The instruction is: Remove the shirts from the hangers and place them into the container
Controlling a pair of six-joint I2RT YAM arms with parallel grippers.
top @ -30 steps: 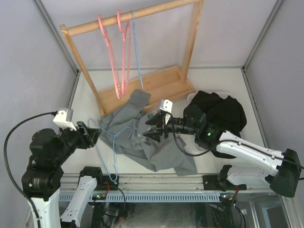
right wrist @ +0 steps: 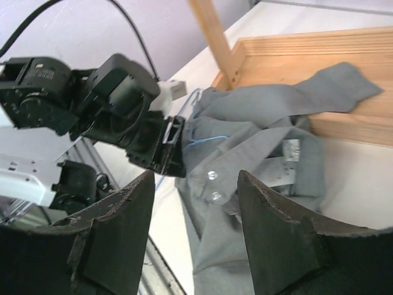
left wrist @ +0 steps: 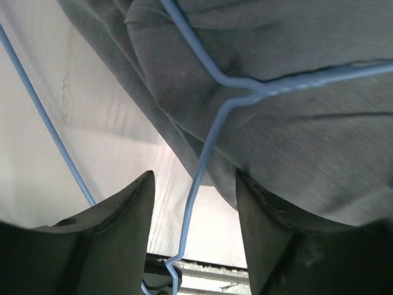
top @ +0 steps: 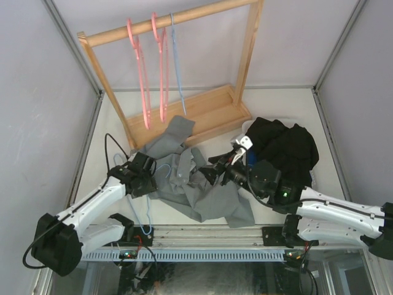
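A grey shirt lies crumpled on the white table in front of the wooden rack. The blue hanger is out at the shirt's left edge, its hook and neck resting on the cloth and its arms over the bare table. Above it is my left gripper, its fingers apart, one hanger arm crossing the gap without visible grip on it. My right gripper hovers over the shirt's right part, also with fingers apart and nothing held; the shirt's collar shows beyond its fingertips.
Two pink hangers and a blue one hang from the rack's bar. Black cloth is heaped at the right, beside the right arm. The rack's wooden base borders the shirt at the back.
My left arm has swung in from the left over the hanger. The right gripper moved right. Shirt and hanger look nearly unmoved.
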